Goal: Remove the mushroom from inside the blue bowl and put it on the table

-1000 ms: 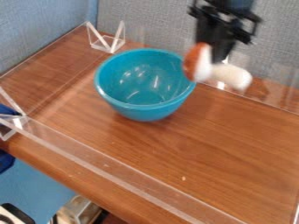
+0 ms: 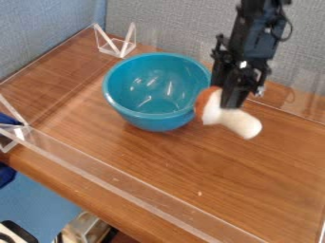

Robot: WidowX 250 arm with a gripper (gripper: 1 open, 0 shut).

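My black gripper (image 2: 231,98) is shut on the mushroom, a toy with a white stem (image 2: 238,121) and an orange-red cap (image 2: 204,102). The mushroom is tilted, its cap toward the bowl and its stem pointing right and toward the front. It is outside the blue bowl (image 2: 150,120), just off the bowl's right side in this view. Whether it touches the table (image 2: 172,171) or hangs slightly above it I cannot tell. Nothing shows inside the bowl. Part of the fingers is hidden behind the mushroom.
Bare wooden tabletop lies in front and to the right. A clear plastic stand (image 2: 116,42) is at the back left, and another clear plastic frame (image 2: 13,133) sits at the left edge. Grey panels (image 2: 159,24) close off the back.
Over the last second my gripper and the mushroom have come down from above the bowl's right rim. They have shifted lower in this view. The bowl has stayed put.
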